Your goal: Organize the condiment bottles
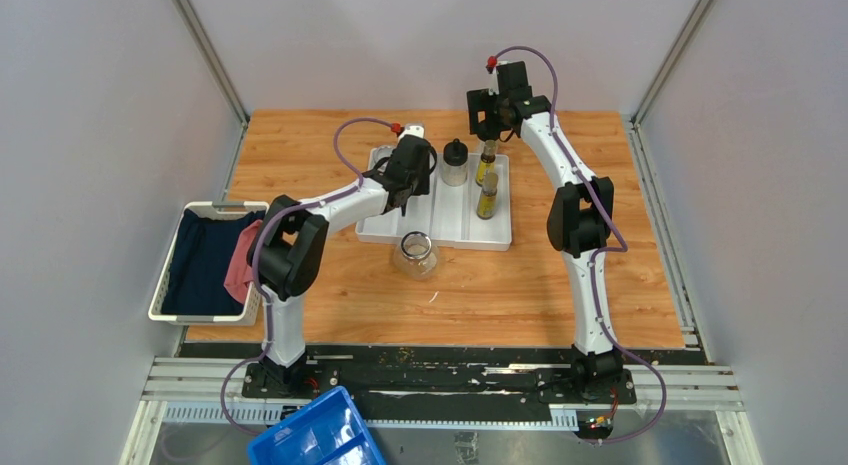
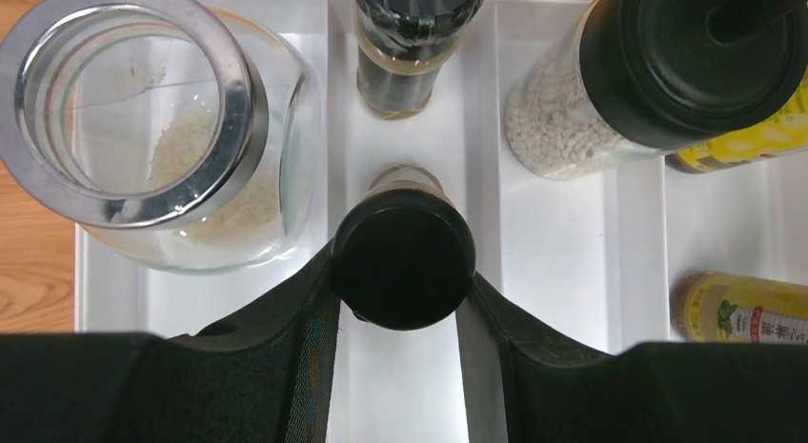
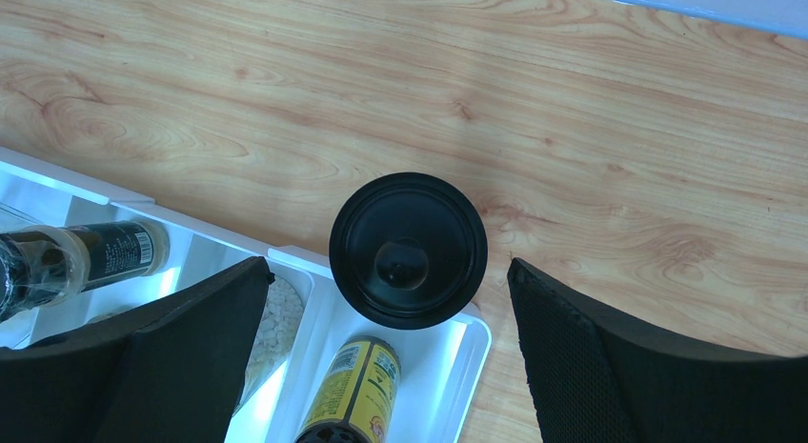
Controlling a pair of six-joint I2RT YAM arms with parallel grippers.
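Observation:
A white divided tray (image 1: 475,230) holds condiment containers. My left gripper is shut on a black-capped bottle (image 2: 404,257) in the middle-left compartment. A dark bottle (image 2: 410,33) stands behind it, a glass jar of grains (image 2: 229,205) left of them. A black-lidded jar of white granules (image 2: 562,110) is to their right, with yellow-label bottles (image 2: 738,305) in the right compartment. My right gripper is open around a black-capped container (image 3: 408,248) at the tray's back right corner, apparently touching neither side.
A second glass jar (image 1: 416,260) stands on the wooden table in front of the tray. A laundry basket (image 1: 160,305) with cloths is at left, a blue bin (image 1: 300,435) below the table. The table's right and front are clear.

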